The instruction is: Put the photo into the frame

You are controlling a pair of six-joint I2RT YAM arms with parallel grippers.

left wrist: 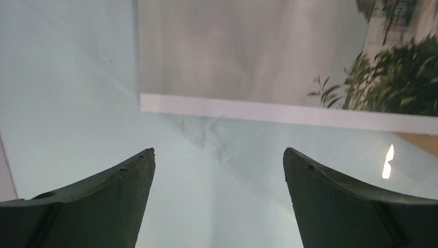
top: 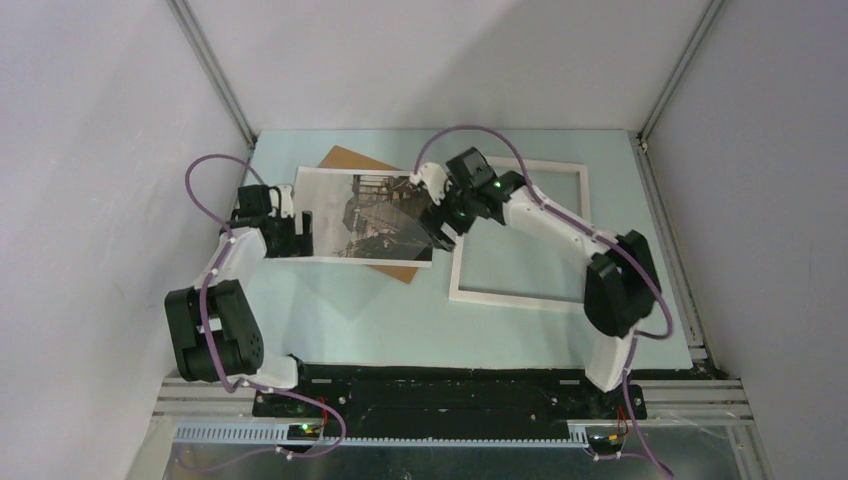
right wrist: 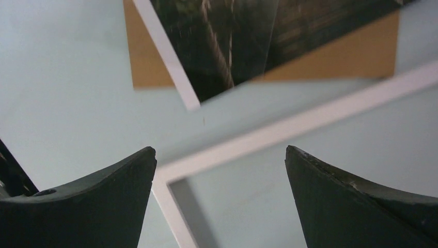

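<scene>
The photo [top: 380, 215] lies on a brown board [top: 393, 272] at left centre, seen also in the left wrist view as a white-edged print [left wrist: 248, 57]. The white frame [top: 515, 300], with a clear inner area, lies to its right. My left gripper [top: 302, 232] stands open above the photo's left edge, nothing between its fingers. My right gripper [top: 440, 230] is open and raised near the photo's right edge and the frame's left side; in the right wrist view the frame's corner [right wrist: 170, 173] is below it.
Bare pale table [top: 370, 325] shows along the front. Grey walls and metal rails bound the sides and back.
</scene>
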